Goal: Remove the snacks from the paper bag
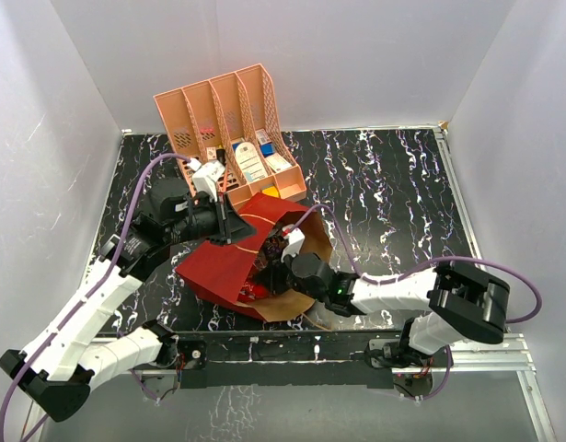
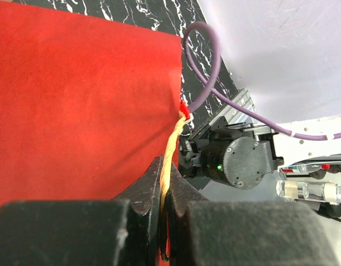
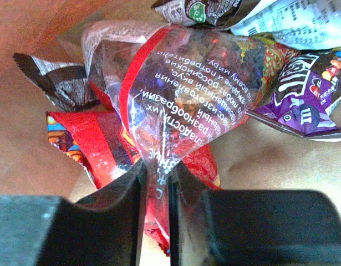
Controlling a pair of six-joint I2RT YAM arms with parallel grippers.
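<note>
The red paper bag (image 1: 218, 266) lies on its side, its brown opening facing right. My left gripper (image 1: 229, 241) is shut on the bag's twisted rope handle (image 2: 169, 148), which runs up from between its fingers. Inside the opening, my right gripper has its fingers nearly together, with the gathered end of a clear-wrapped snack (image 3: 176, 88) pinched between them. Under that snack lies a red packet (image 3: 103, 145). To its right is a purple and brown packet (image 3: 306, 102). From above, the right arm hides much of the bag's inside.
An orange divided organizer (image 1: 229, 103) with small boxes stands behind the bag. The dark marbled table (image 1: 393, 193) is bare on the right. Silver-blue (image 3: 295, 25) and dark packets (image 3: 59, 83) lie around the pinched snack.
</note>
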